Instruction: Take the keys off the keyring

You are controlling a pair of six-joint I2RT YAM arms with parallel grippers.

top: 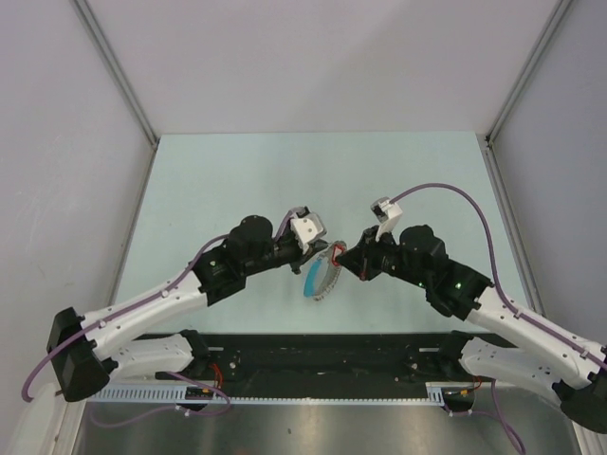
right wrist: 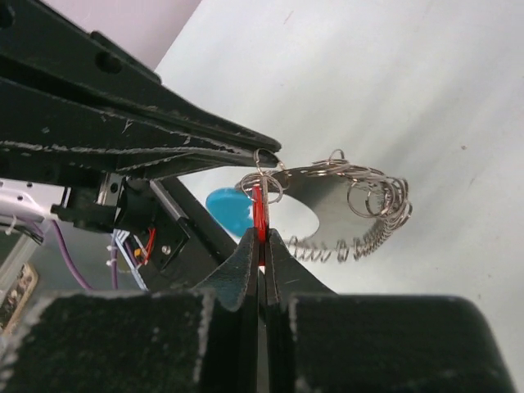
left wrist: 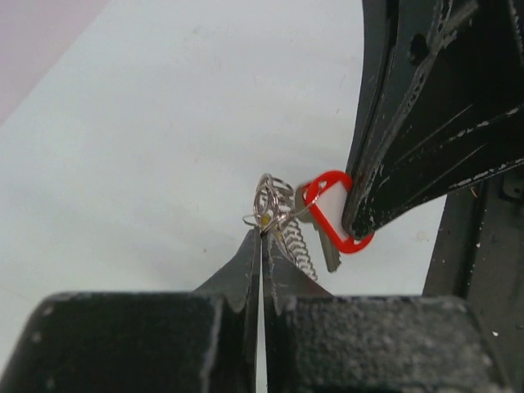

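Both grippers meet over the keyring bundle. In the left wrist view my left gripper is shut, with thin wire rings at its tips; beyond are a key, a red tag and a coiled cord. In the right wrist view my right gripper is shut at the red tag, seen edge-on, with a ring above it. A blue item and the coil hang or lie behind; which, I cannot tell.
The pale table is clear around the bundle. Its dark front edge runs below both arms, and walls enclose the sides and back.
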